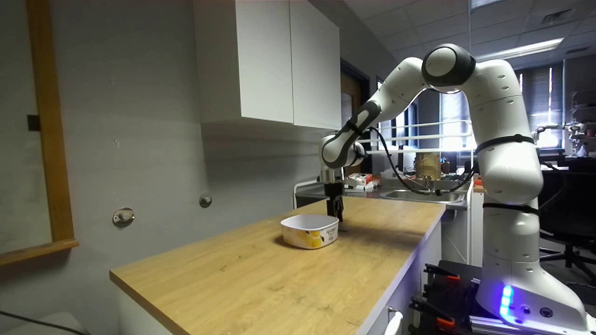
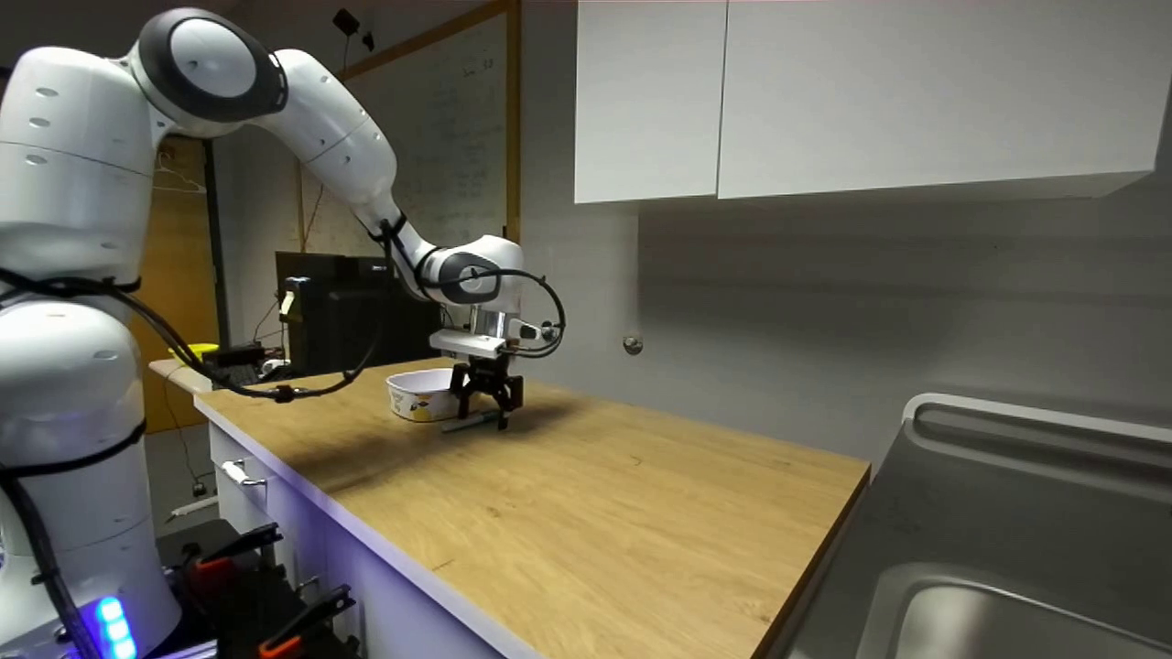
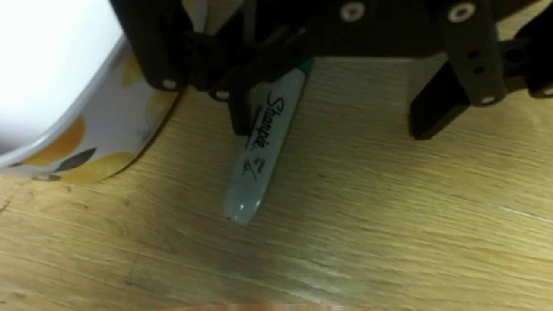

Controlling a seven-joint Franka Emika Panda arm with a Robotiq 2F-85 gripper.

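A grey Sharpie marker (image 3: pixel 262 147) with a green end lies on the wooden counter beside a white bowl (image 3: pixel 103 111) patterned with lemons. My gripper stands open low over the counter. Its left finger (image 3: pixel 240 114) covers part of the marker's edge in the wrist view; whether they touch I cannot tell. Clear of the marker is the right finger (image 3: pixel 438 106), with bare wood between. In exterior view 2 the gripper (image 2: pixel 483 412) is close to the bowl (image 2: pixel 423 395), on its sink side. The bowl (image 1: pixel 310 231) looks empty where its inside shows.
The counter (image 2: pixel 615 483) is bare towards the sink (image 2: pixel 989 615), and its other end (image 1: pixel 240 279) is clear too. A wall cabinet (image 1: pixel 268 61) hangs above the back edge.
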